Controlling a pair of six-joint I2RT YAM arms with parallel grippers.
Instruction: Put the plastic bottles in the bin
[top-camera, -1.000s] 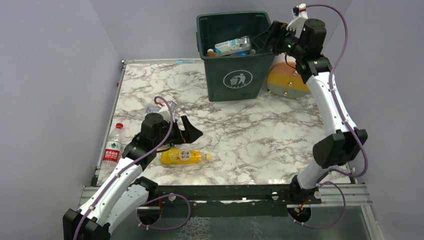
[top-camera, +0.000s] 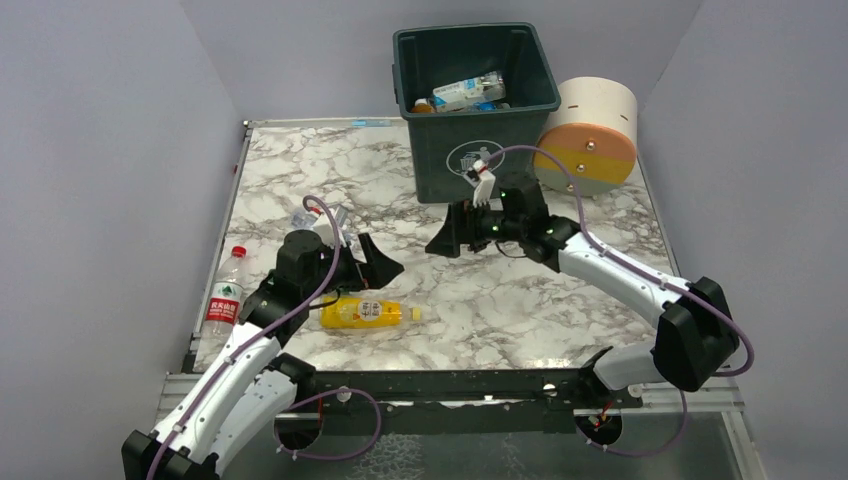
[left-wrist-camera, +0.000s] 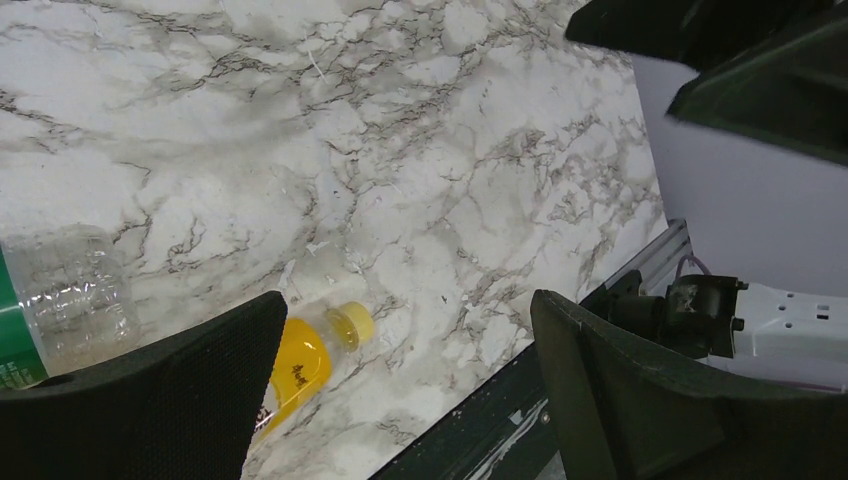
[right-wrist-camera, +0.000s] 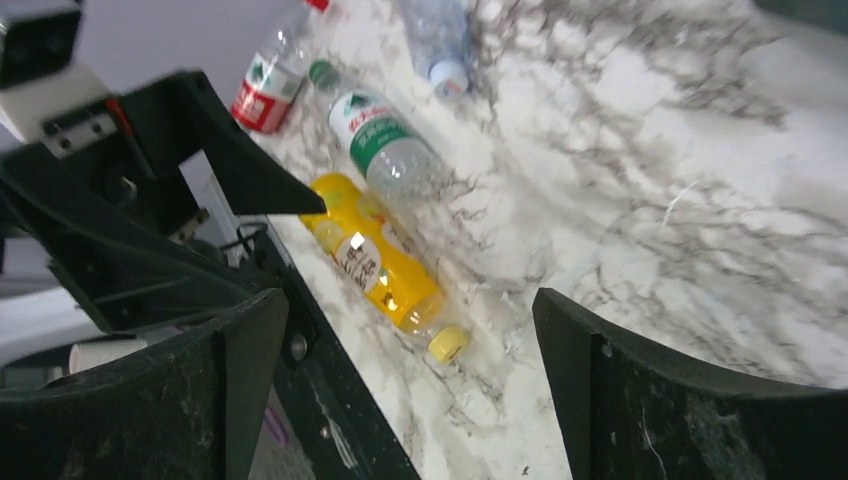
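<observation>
A yellow juice bottle (top-camera: 355, 312) lies near the table's front, beside a green-label bottle (right-wrist-camera: 376, 140), a clear bottle (right-wrist-camera: 433, 45) and a red-label bottle (top-camera: 222, 295) at the left. My left gripper (top-camera: 381, 262) stands open above them, nothing between its fingers. My right gripper (top-camera: 443, 236) hangs over the middle, right of it; in its wrist view its fingers are apart with nothing between them. The dark green bin (top-camera: 470, 155) at the back holds several bottles (top-camera: 466, 92).
A striped drum-like container (top-camera: 590, 135) sits right of the bin. The marble table (top-camera: 530, 310) is clear at the right front. Walls enclose the sides and back.
My right gripper has come down from over the bin, forward and to the left, toward my left gripper. The left arm has barely moved.
</observation>
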